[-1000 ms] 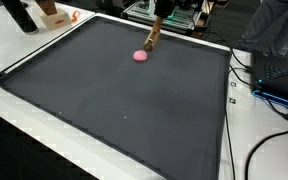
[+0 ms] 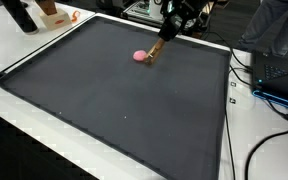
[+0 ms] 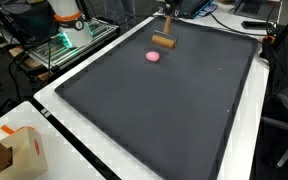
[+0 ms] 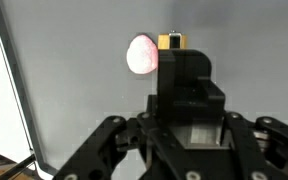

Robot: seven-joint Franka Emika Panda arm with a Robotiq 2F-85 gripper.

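A wooden piece, light brown, hangs below my gripper at the back of the dark board. In the second exterior view the same wooden piece shows a horizontal bar with an upright part rising to the gripper. My gripper is shut on it; in the wrist view only an orange-brown end sticks out past the black fingers. Close beside it lies a small round pink object on the board. Whether the wooden piece touches the board is hard to tell.
The dark board is bare across its middle and front. A laptop and cables lie to its right. A black cylinder, a light wooden block and a small orange object stand beyond the left back edge.
Over the last second, my gripper and the wooden piece have moved mainly down in the picture of the first exterior view. The pink object has stayed in place.
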